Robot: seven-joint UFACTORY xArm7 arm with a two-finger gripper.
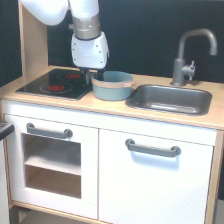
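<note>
A blue-grey pot (114, 91) rests on the light wooden counter, between the black cooktop and the sink. My white arm reaches down from the upper left. Its dark gripper (93, 76) is at the pot's left rim, on the cooktop side. The fingers look small and dark here, and I cannot tell whether they are shut on the rim or just beside it.
To the left is the black cooktop (57, 83) with red burner marks, clear of objects. On the right the metal sink (172, 99) is empty below its grey faucet (184, 62). Two white cabinet doors with dark handles stand below the counter.
</note>
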